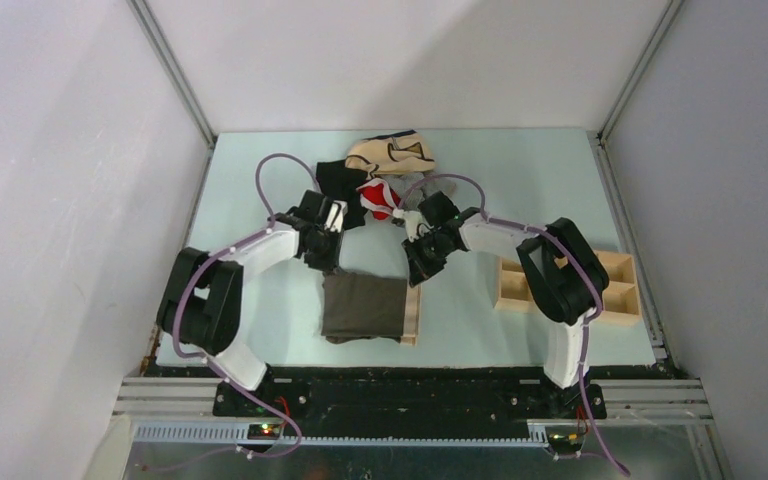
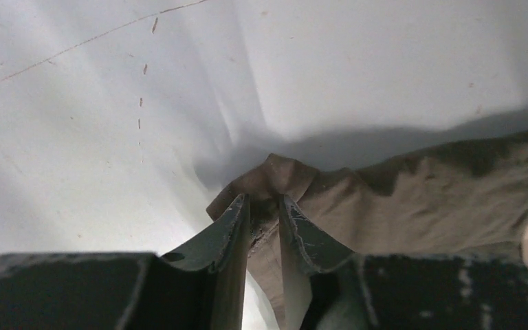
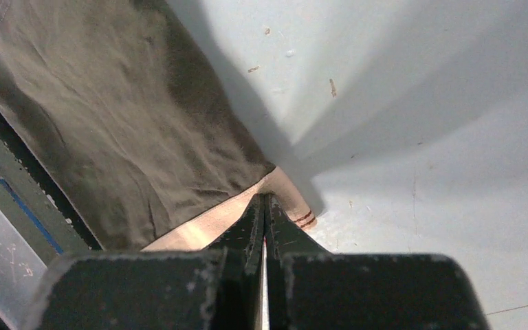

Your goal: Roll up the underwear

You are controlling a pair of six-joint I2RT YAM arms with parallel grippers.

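The dark brown underwear [image 1: 364,306] lies folded into a flat rectangle near the table's front edge, its beige waistband [image 1: 411,316] along the right side. Over its far left corner is my left gripper, its fingers part open with a small gap; a fold of the brown cloth [image 2: 285,172] shows just beyond the fingertips, and I cannot tell whether it is between them. At the far right corner my right gripper is shut, its tips against the waistband [image 3: 283,193]; whether cloth is pinched there is hidden.
Behind the grippers lies a heap of clothing: a black piece [image 1: 335,181], a red-and-white one [image 1: 379,198] and a beige one [image 1: 390,153]. A wooden divided box [image 1: 512,287] stands at the right, partly under my right arm. The table's left side is clear.
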